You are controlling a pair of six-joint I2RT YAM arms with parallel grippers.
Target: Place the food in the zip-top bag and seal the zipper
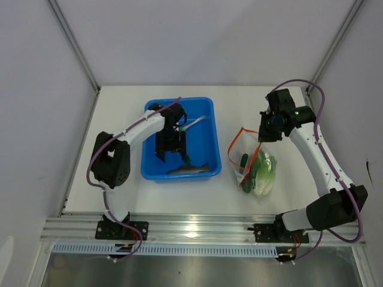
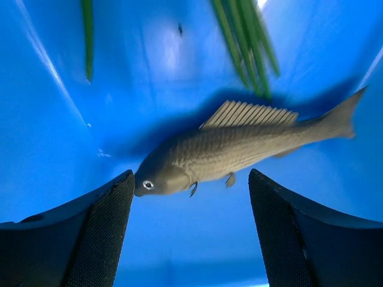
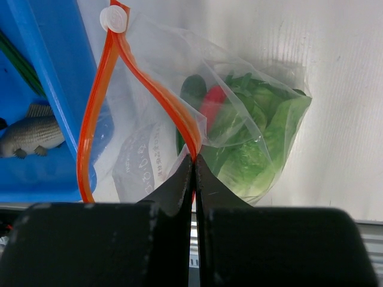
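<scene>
A grey-brown fish lies along the near side of the blue tray. My left gripper hangs open over it, empty, with green stalks beyond the fish. The clear zip bag on the right holds leafy greens, a red item and a dark green one; its orange zipper edge stands apart in a loop. My right gripper is shut on that edge.
A pale long item lies in the tray's back part. The white table is bare left of the tray and behind the bag. A metal rail runs along the front.
</scene>
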